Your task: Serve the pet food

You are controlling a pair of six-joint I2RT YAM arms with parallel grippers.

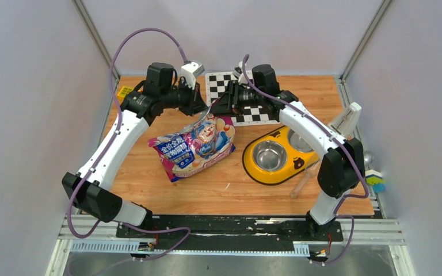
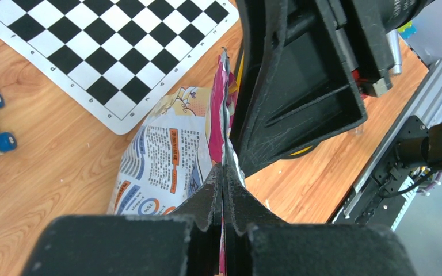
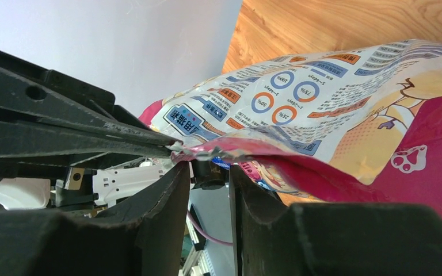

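Note:
The colourful pet food bag (image 1: 193, 148) lies left of the table's middle, its mouth edge raised between both arms. In the left wrist view, my left gripper is shut on that thin edge; the right wrist view also shows the pinch at one end of the mouth. My right gripper has its fingers partly open close by the edge, and no part of the bag clearly shows held between its fingers. To the right sits the yellow feeder (image 1: 298, 164) with metal bowls (image 1: 269, 156); the right arm hangs over part of it.
A checkerboard (image 1: 257, 115) lies behind the grippers. A clear tube-like thing (image 1: 303, 185) rests by the feeder's front edge. Coloured blocks (image 1: 375, 181) are at the far right. The table's front middle is clear.

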